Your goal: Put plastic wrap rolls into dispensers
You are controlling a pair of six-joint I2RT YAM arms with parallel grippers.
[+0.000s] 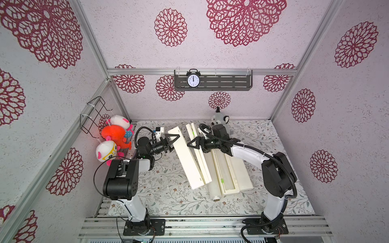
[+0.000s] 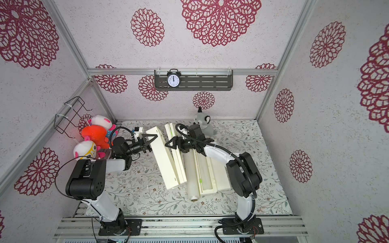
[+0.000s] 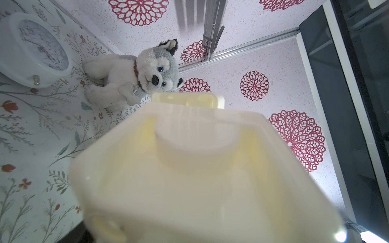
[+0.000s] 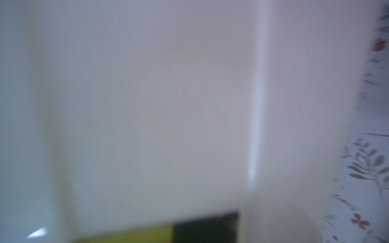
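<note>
A long cream dispenser stands tilted between my grippers, split lengthwise: a wide left half (image 1: 186, 162) and a narrower right half (image 1: 207, 172), with a gap widening toward the back. At the wide half's far end my left gripper (image 1: 175, 142) is open, its fingers about that end. My right gripper (image 1: 189, 144) reaches across the narrower half; whether it grips is unclear. A plastic wrap roll (image 1: 215, 190) lies just to the right. Beside it rests another dispenser (image 1: 231, 190), opened flat. Cream plastic (image 3: 202, 190) blocks the lower middle of the left wrist view; blurred plastic fills most of the right one.
A flat cream panel (image 1: 244, 176) adjoins the opened dispenser's right side. At the back sits a grey husky plush (image 1: 219, 118). Bright plush toys (image 1: 115, 135) crowd the left edge. Free cloth (image 1: 162, 186) shows at front left and along the right.
</note>
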